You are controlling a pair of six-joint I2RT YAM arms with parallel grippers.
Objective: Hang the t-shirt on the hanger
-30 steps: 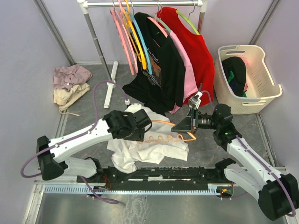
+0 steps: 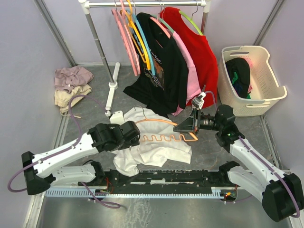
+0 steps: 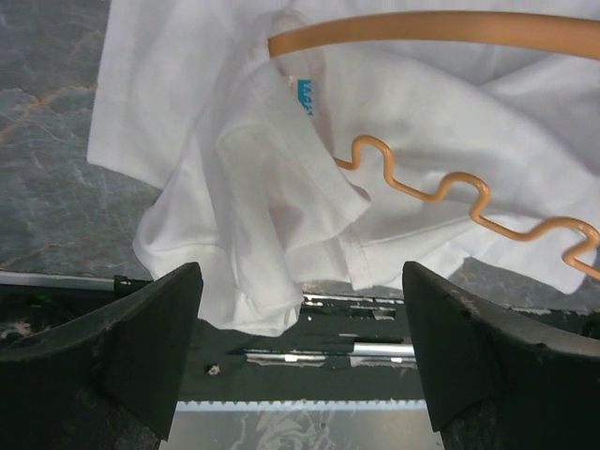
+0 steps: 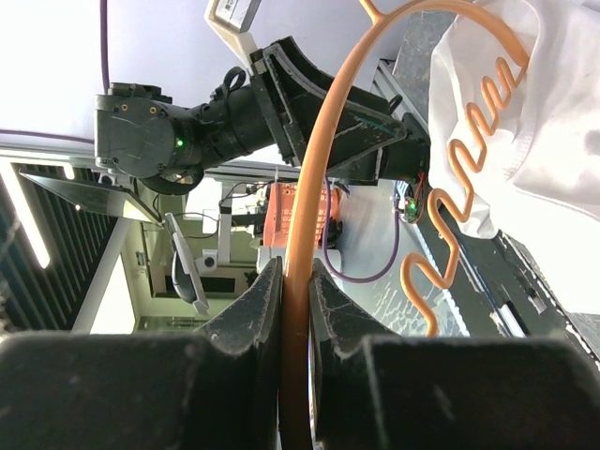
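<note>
The white t-shirt (image 2: 161, 152) lies crumpled on the grey floor, an orange hanger (image 2: 159, 119) over it, its left end tucked into the shirt's fabric in the left wrist view. My right gripper is shut on the hanger's bar, holding it at the right end in the top view. My left gripper is open above the shirt's left part, a fold (image 3: 253, 206) of fabric between and beyond its fingertips, not visibly gripped.
A rack (image 2: 99, 4) with hangers and black, pink and red garments stands behind. A laundry basket (image 2: 259, 102) is at the right, a pile of clothes (image 2: 71, 78) at the back left. Bare floor lies either side of the shirt.
My left arm has moved leftward and a little toward the front in the top view, away from the hanger's middle. The right gripper and hanger have hardly moved.
</note>
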